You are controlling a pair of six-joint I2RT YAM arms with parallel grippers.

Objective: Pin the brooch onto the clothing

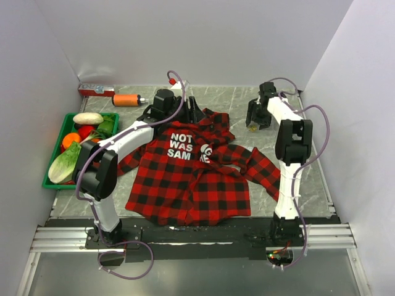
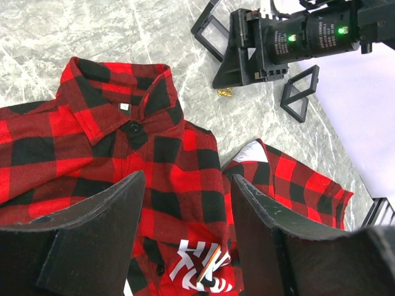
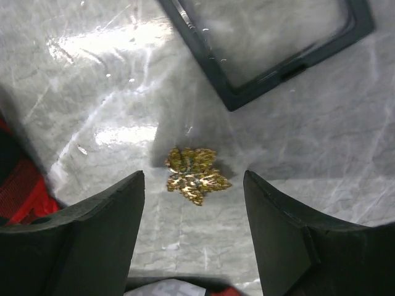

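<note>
A red-and-black plaid shirt (image 1: 185, 191) with white lettering lies spread in the middle, its collar (image 2: 117, 105) upper left in the left wrist view. A small gold brooch (image 3: 191, 176) rests on the grey surface right of the shirt. My right gripper stands open over it, a finger on either side of the brooch, which is apart from both. My left gripper hangs over the upper part of the shirt, fingers apart with only cloth showing beneath between them.
Black square frames (image 3: 247, 92) lie near the brooch. A green tray of vegetables (image 1: 49, 179) is at left; an orange cylinder (image 1: 126, 100) and a red box (image 1: 95, 89) stand behind. White walls surround the table.
</note>
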